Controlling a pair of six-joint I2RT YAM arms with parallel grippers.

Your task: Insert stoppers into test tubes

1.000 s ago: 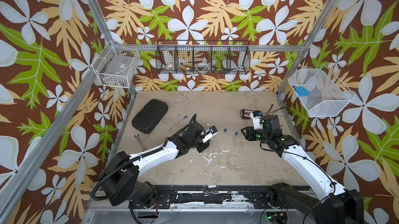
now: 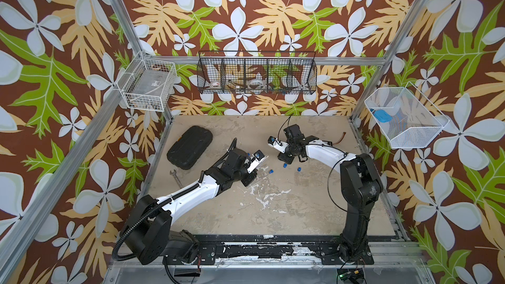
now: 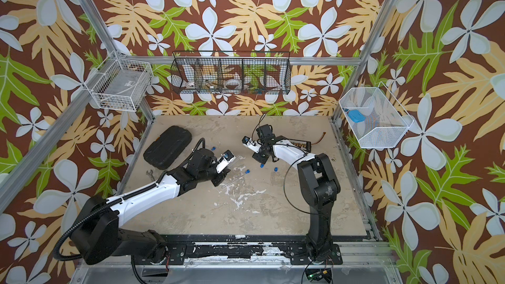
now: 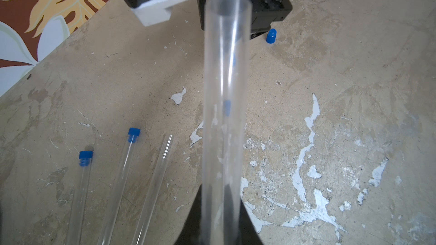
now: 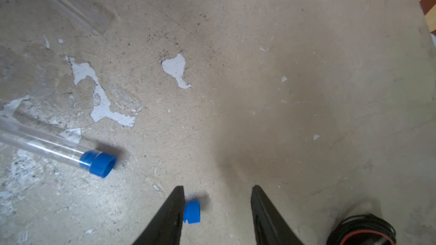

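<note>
A clear test tube (image 4: 223, 145) stands along the middle of the left wrist view, its open end toward the right gripper; my left gripper is shut on it. My right gripper is open above the table. A loose blue stopper (image 5: 192, 211) lies below, partly hidden by one of its fingers (image 5: 170, 220). A tube with a blue stopper (image 5: 99, 162) in its end lies to the left. An open tube end (image 5: 93, 15) shows at upper left; which tube it is, I cannot tell. Another loose stopper (image 2: 299, 169) lies in front of the right gripper.
Left of the held tube lie two stoppered tubes (image 4: 85, 156) and an unstoppered tube (image 4: 154, 186). A black case (image 2: 189, 147) and a wrench (image 2: 176, 177) occupy the table's left side. Baskets hang on the walls. The front right of the table is clear.
My right arm has swung leftward and back from the right side, bringing its gripper close to the left one. The left arm shifted slightly left.
</note>
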